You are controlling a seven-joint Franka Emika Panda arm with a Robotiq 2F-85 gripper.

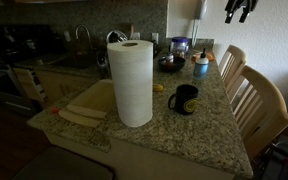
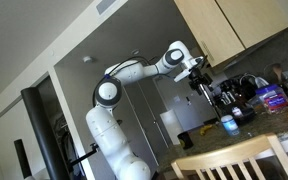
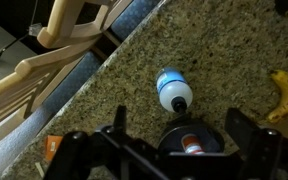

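Note:
High over the counter, my gripper (image 1: 236,17) is open, with its fingers wide apart in the wrist view and nothing held. Below it in that view lies a black bowl (image 3: 212,135), partly covered by the fingers, with a red-and-white item (image 3: 191,144) in it. Beside the bowl is a blue-and-white bottle (image 3: 171,85); in exterior view 1 the same bottle (image 1: 201,67) stands upright near the chairs. A yellow banana (image 3: 285,96) rests on the counter at the right of the wrist view.
A tall paper towel roll (image 1: 132,85) and a dark mug (image 1: 184,99) occupy the near counter. Behind the bowl is a purple-lidded jar (image 2: 274,98). Wooden chairs (image 1: 259,105) line one counter edge. Between the mug and the bottle, some granite is bare.

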